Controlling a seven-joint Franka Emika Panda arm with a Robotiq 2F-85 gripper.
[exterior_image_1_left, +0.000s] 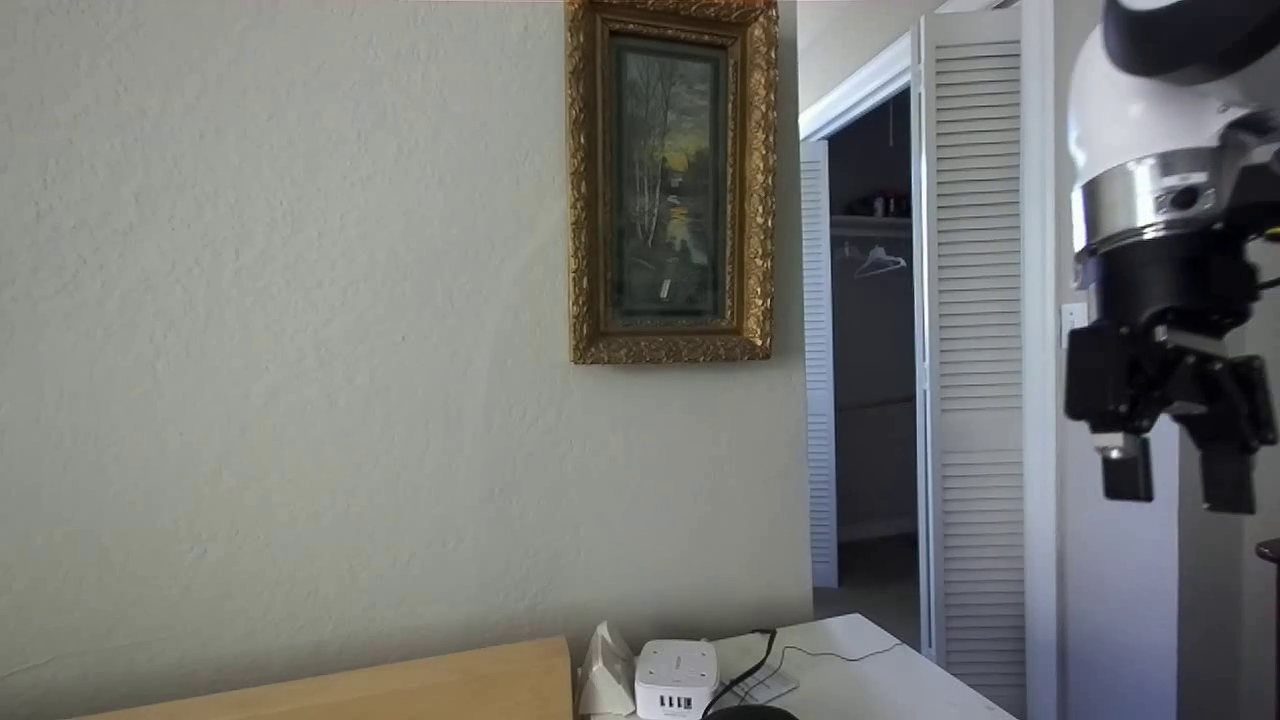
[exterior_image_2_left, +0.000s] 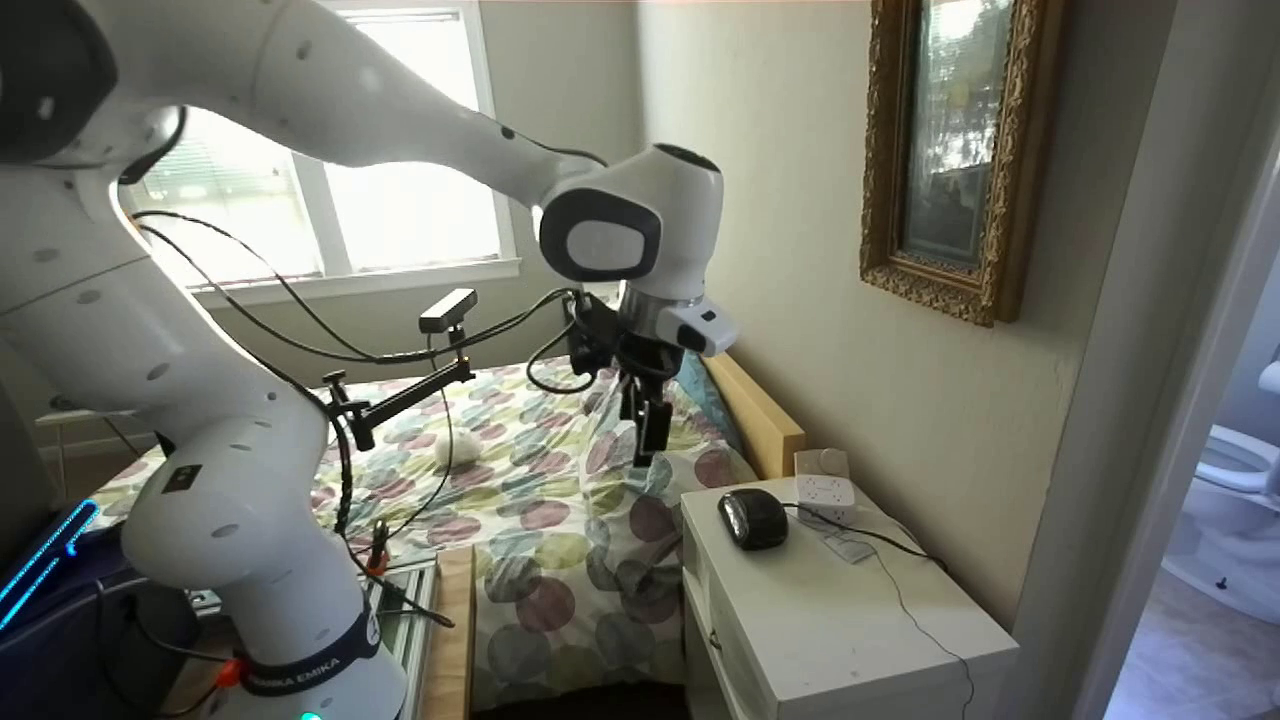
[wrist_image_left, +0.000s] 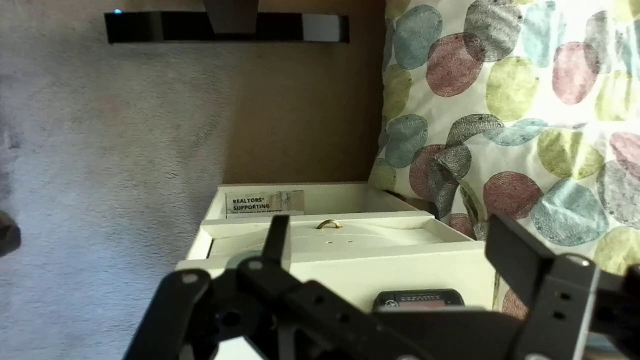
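Observation:
My gripper (exterior_image_1_left: 1177, 475) hangs in the air at the right of exterior view 1, fingers pointing down and apart. In the wrist view the gripper is open wide, nothing between its fingers. Past the fingers stands the white nightstand (wrist_image_left: 384, 275), drawers partly out. A brass handle (wrist_image_left: 329, 224) shows at the nearer one, and a printed paper (wrist_image_left: 265, 203) is in the farther one. On the nightstand top (exterior_image_2_left: 786, 612) sits a black clock-like device (exterior_image_2_left: 753, 518), partly hidden by the gripper in the wrist view.
A white power cube (exterior_image_2_left: 825, 494) with cables stands near the wall on the nightstand. Beside it, the bed (exterior_image_2_left: 540, 588) has a dotted cover and a wooden headboard (exterior_image_2_left: 758, 420). A framed picture (exterior_image_1_left: 672, 180) hangs above. Much of the nightstand's front top is clear.

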